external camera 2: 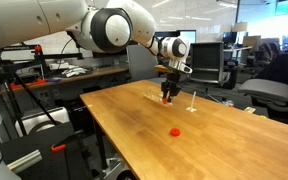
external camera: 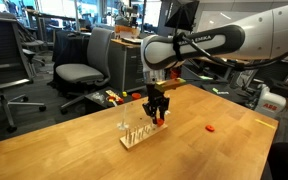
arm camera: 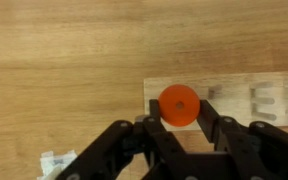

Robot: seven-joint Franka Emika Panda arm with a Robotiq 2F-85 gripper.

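My gripper is shut on a round orange-red piece (arm camera: pixel 179 105), one dark finger at each side of it. The piece appears over one end of a pale wooden board (arm camera: pixel 227 85) in the wrist view; whether it touches the board cannot be told. In exterior view 1, the gripper (external camera: pixel 159 113) points down at the right end of that board (external camera: pixel 132 143), where a row of small upright pegs stands. Only a small part of the red piece (external camera: pixel 161 122) shows there, below the fingers.
Another red piece (external camera 2: pixel 175 132) lies alone on the wooden table (external camera 2: pixel 214 155). A small whitish object (arm camera: pixel 56 162) rests near the lower left in the wrist view. Several small colored things (external camera: pixel 114 97) lie behind the board. Much of the near table is clear.
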